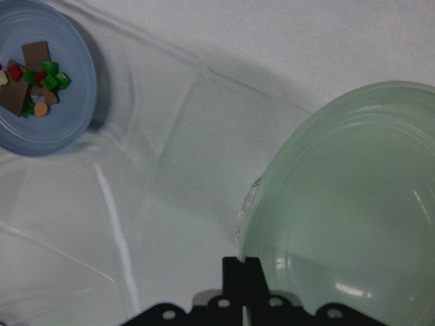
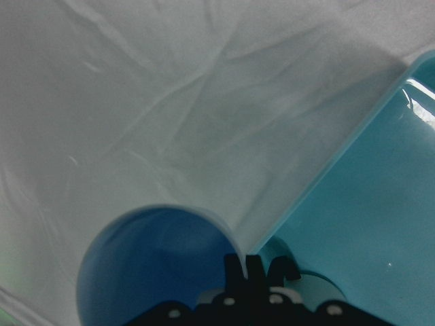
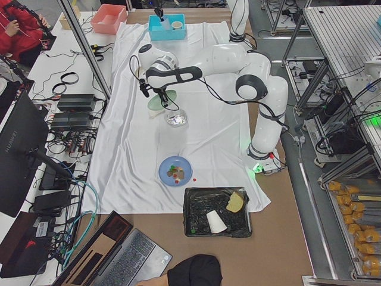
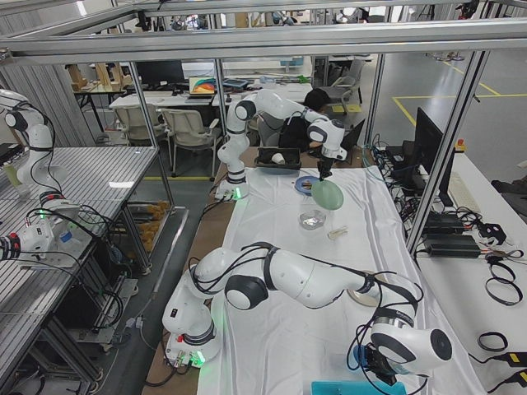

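A pale green plate (image 1: 340, 197) hangs in my left gripper, shut on its rim, partly over a crumpled foil bowl (image 3: 176, 118). A blue plate (image 1: 68, 115) holds small coloured food pieces and brown squares. My right gripper is shut on the rim of a blue cup (image 2: 153, 258), at the edge of a turquoise basin (image 2: 360, 224), in which one other cup shows.
A black lined tray (image 3: 202, 226) with a white paper cup on its side and a yellow piece stands at the near end. A beige plate, mostly hidden in the right camera view, lies mid-table. The cloth is otherwise largely clear.
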